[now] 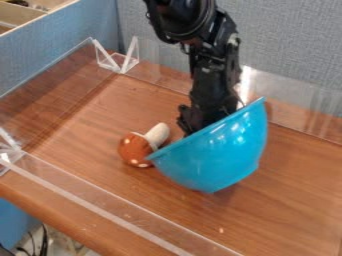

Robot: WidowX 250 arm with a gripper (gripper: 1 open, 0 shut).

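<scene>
A blue bowl (214,155) is tipped on the wooden floor of the clear-walled enclosure, its far right rim raised. My black arm comes down from the top, and my gripper (201,120) is at the bowl's upper left rim; the fingertips are partly hidden by the bowl, so what lies between them cannot be seen. An orange and white mushroom-shaped toy (139,147) lies just left of the bowl, touching it or very close.
Clear low walls with white corner brackets (118,60) edge the wooden surface (80,120). The far left and the front right of the surface are clear.
</scene>
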